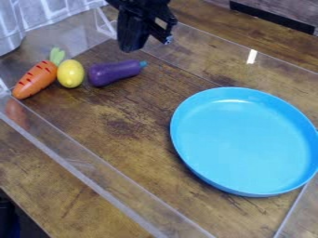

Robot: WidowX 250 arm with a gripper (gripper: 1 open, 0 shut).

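The black gripper (140,30) is raised at the top centre of the view, above and behind a purple eggplant (117,76) lying on the wooden table. Its fingers are dark and small, so their opening is hard to judge; nothing is seen held. A yellow lemon (70,73) lies left of the eggplant, and an orange carrot (35,80) with a green top lies further left.
A large blue plate (243,139) fills the right side of the table. Clear plastic edges run along the left and right. The middle and lower left of the wood are bare.
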